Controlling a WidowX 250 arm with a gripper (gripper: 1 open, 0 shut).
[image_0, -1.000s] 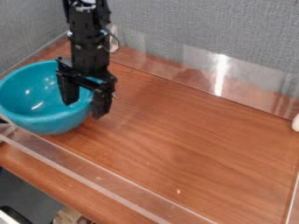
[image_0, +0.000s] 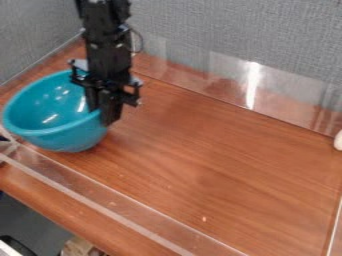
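Note:
A turquoise plastic bowl (image_0: 50, 125) sits at the left of the wooden table, near its front-left edge. My black gripper (image_0: 100, 98) reaches down from the top over the bowl's right side, its fingers around the upper part of the right rim. It looks shut on the rim, though the black parts make the exact grip hard to see.
The wooden table (image_0: 234, 180) is clear across its middle and right. Transparent guards run along the back and front-left edges, with a grey textured wall (image_0: 241, 50) behind. A small white object (image_0: 337, 140) is at the right edge.
My gripper has risen and shifted slightly toward the back from low over the bowl's right side. The bowl has shifted slightly with it.

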